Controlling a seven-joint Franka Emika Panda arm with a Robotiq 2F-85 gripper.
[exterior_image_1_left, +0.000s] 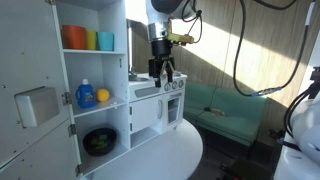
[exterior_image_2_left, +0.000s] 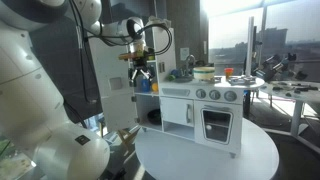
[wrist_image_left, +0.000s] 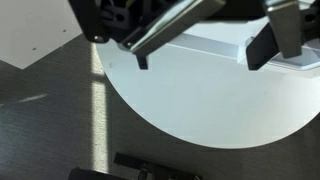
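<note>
My gripper (exterior_image_1_left: 162, 77) hangs fingers-down in front of the white toy kitchen. In the wrist view its two fingers stand wide apart above the round white table (wrist_image_left: 200, 110), with nothing between them. To its left in exterior view 1, a blue bottle (exterior_image_1_left: 85, 96) and a yellow-orange object (exterior_image_1_left: 103, 95) stand on the middle shelf. A black bowl (exterior_image_1_left: 99, 141) sits in the lower compartment. Orange (exterior_image_1_left: 74, 37), yellow (exterior_image_1_left: 91, 41) and teal (exterior_image_1_left: 105, 41) cups line the top shelf.
The cabinet door (exterior_image_1_left: 35, 105) on the left stands open. On the kitchen counter are a pot (exterior_image_2_left: 204, 74) and an orange cup (exterior_image_2_left: 228, 71). An oven door (exterior_image_2_left: 217, 125) is at the right. The round table is bare in front of the kitchen.
</note>
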